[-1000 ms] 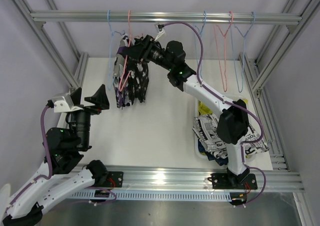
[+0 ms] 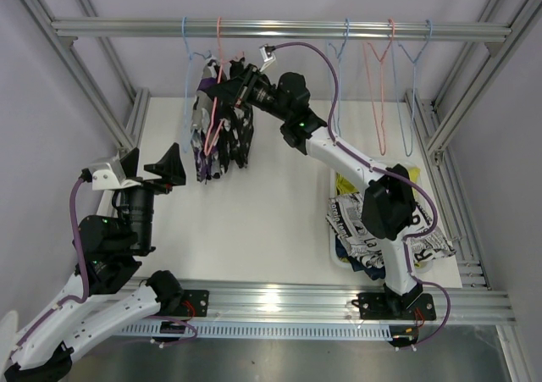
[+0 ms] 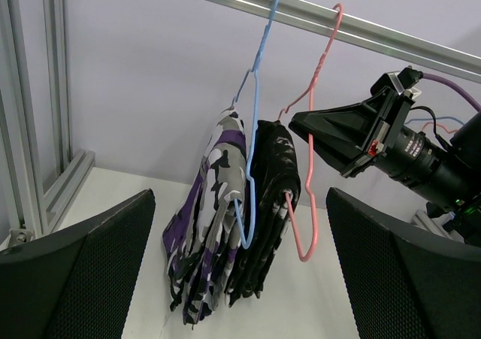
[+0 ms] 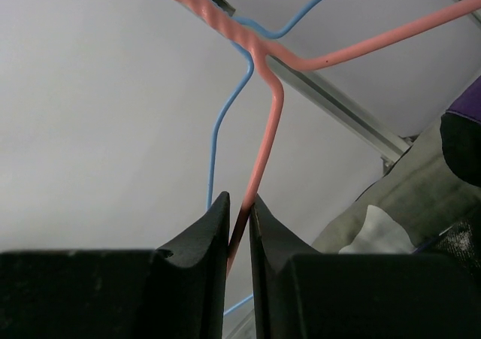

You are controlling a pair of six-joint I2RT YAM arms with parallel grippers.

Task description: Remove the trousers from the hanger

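Camo trousers (image 2: 203, 128) with purple patches hang on a blue hanger (image 3: 255, 113) at the rail's left; dark trousers (image 3: 264, 166) hang beside them on a pink hanger (image 3: 313, 211). My right gripper (image 2: 227, 90) is at the pink hanger's upper side; in the right wrist view the pink wire (image 4: 267, 136) runs down between its fingertips, which are close around it, though whether gripped is unclear. My left gripper (image 2: 152, 163) stands open at the lower left, apart from the clothes, with nothing between its fingers.
The rail (image 2: 279, 31) carries several empty hangers on the right. A bin (image 2: 334, 251) of folded clothes lies below them, partly behind my right arm. The middle board (image 2: 271, 221) is clear.
My right arm has shifted slightly around its wrist and elbow, with the gripper still at the pink hanger. The hanging trousers sway slightly. The left arm is unchanged.
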